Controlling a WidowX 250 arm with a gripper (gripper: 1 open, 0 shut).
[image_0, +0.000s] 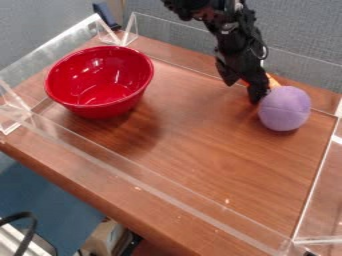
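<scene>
The black gripper (249, 80) reaches down from the top of the view at the right rear of the wooden table. Its fingers are low, just left of and behind a purple ball (285, 109). A small orange object (273, 80) shows partly behind the gripper and the ball. Whether the fingers are open or hold anything cannot be made out. A red bowl (98, 70) sits on the left side of the table.
Clear low walls border the wooden table (174, 175), with a grey partition behind. The centre and front of the table are bare. A cable and boxes are below at the front left.
</scene>
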